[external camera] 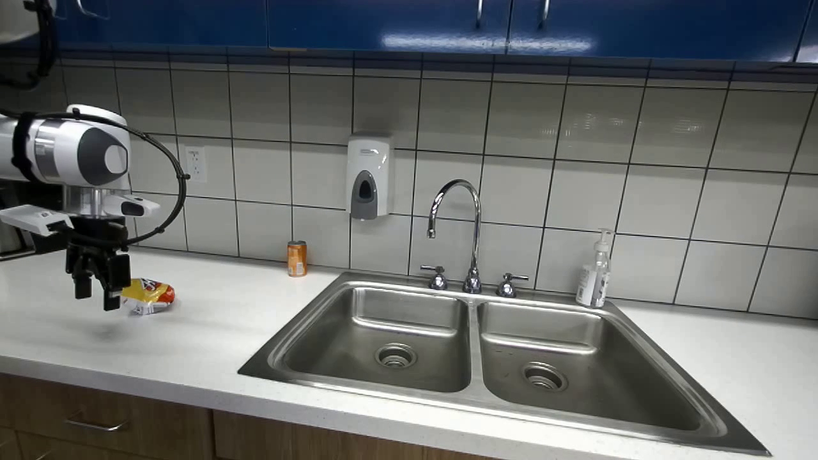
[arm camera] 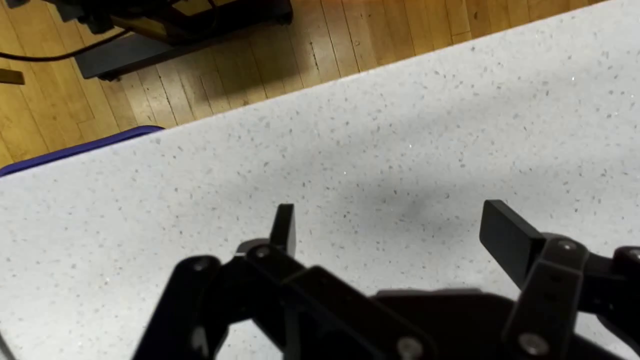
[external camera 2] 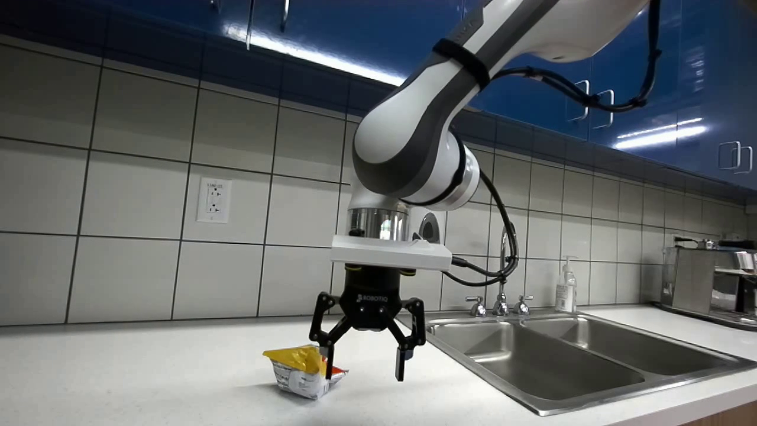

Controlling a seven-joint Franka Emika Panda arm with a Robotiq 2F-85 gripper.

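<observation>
A crumpled yellow, red and white snack bag (external camera: 149,296) lies on the white counter left of the sink. My gripper (external camera: 97,294) hangs over the counter, fingers down, in front of and slightly left of the bag in exterior view 1. In exterior view 2 the gripper (external camera 2: 365,376) stands open, its left finger overlapping the bag (external camera 2: 301,370) in the picture. Between the spread fingertips in the wrist view, the gripper has only bare speckled counter below. The bag is out of sight there.
An orange can (external camera: 296,258) stands near the tiled wall. To the right is a steel double sink (external camera: 473,345) with a tall faucet (external camera: 473,230) and a soap bottle (external camera: 595,272). Counter space between bag and sink is clear.
</observation>
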